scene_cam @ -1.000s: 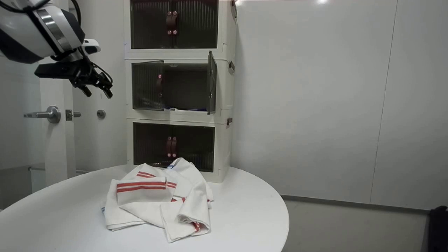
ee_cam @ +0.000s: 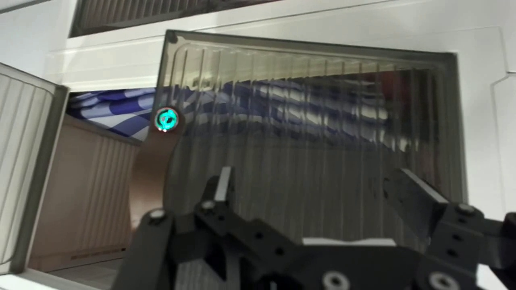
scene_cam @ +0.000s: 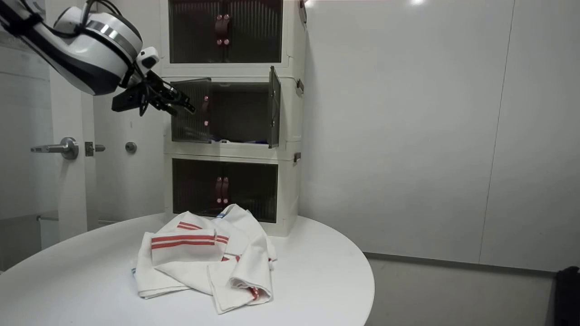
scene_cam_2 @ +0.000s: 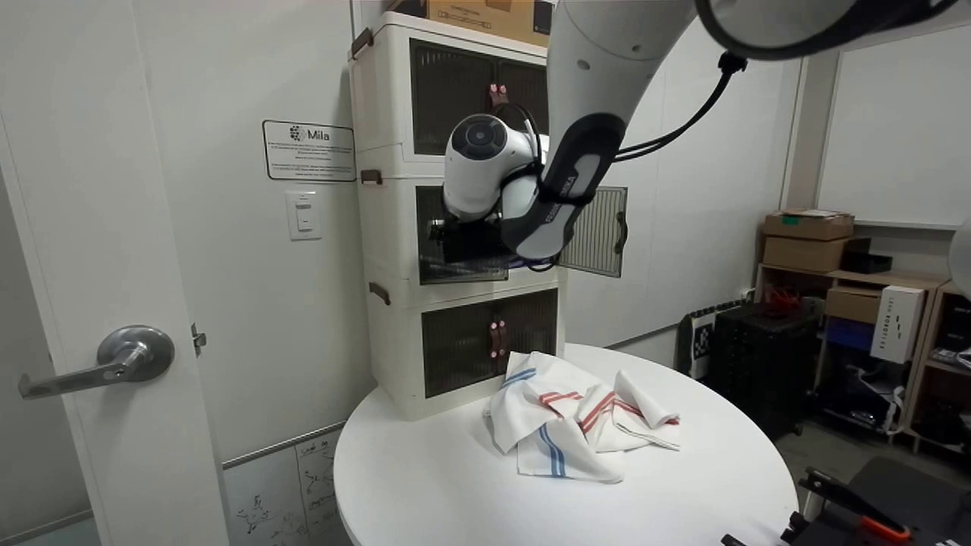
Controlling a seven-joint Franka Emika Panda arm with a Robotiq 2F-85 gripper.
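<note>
My gripper stands open, its fingers (ee_cam: 418, 193) wide apart with nothing between them. It hovers in front of the middle cabinet's left door (scene_cam: 190, 111), a ribbed dark translucent panel standing slightly ajar. That door's brown strap handle (ee_cam: 153, 169) lies left of both fingers in the wrist view. The right door (scene_cam: 274, 107) is swung wide outward. Through the panel and the gap beside it, a blue-and-white patterned cloth (ee_cam: 123, 108) shows inside the compartment. In exterior view 2 the arm hides the gripper's fingers.
Crumpled white towels (scene_cam: 185, 266) with red and blue stripes lie on the round white table (scene_cam: 326, 271) before the cabinet stack. The upper (scene_cam: 225, 30) and lower (scene_cam: 224, 187) compartments are closed. A house door with a lever handle (scene_cam: 57, 148) is at left.
The arm has moved right in exterior view 1, bringing my gripper from beside the cabinet to the front of the middle left door. The doors and towels look unmoved.
</note>
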